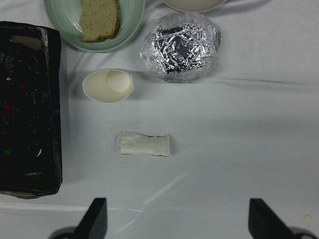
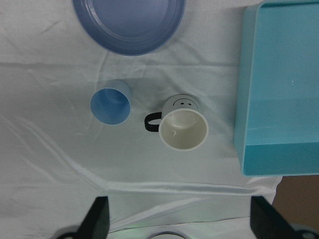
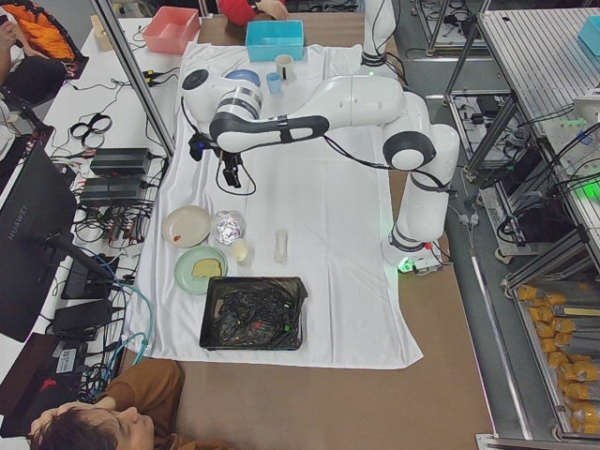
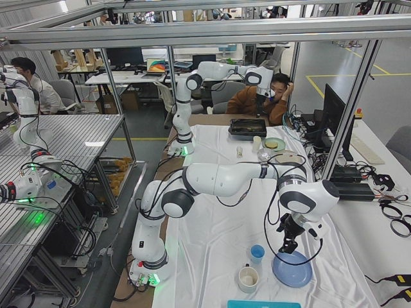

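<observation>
My left gripper hangs open over the white cloth, nothing between its fingers. Beyond it lie a small white wrapped packet (image 1: pixel 143 144), a cream cup (image 1: pixel 102 87), a foil-covered bowl (image 1: pixel 180 47), a green plate (image 1: pixel 60 20) with a bread slice (image 1: pixel 98 20), and a dark tray (image 1: pixel 52 114). My right gripper is open and empty over the other end of the table, facing a white mug (image 2: pixel 183 132) with a black handle, a blue cup (image 2: pixel 110 104) and a blue plate (image 2: pixel 128 30).
A light blue bin (image 2: pixel 281 89) stands beside the mug. A beige plate (image 3: pixel 186 223) sits near the foil bowl. The middle of the cloth (image 3: pixel 319 187) is clear. A person sits beyond the dark tray's end; cables and monitors crowd the side table.
</observation>
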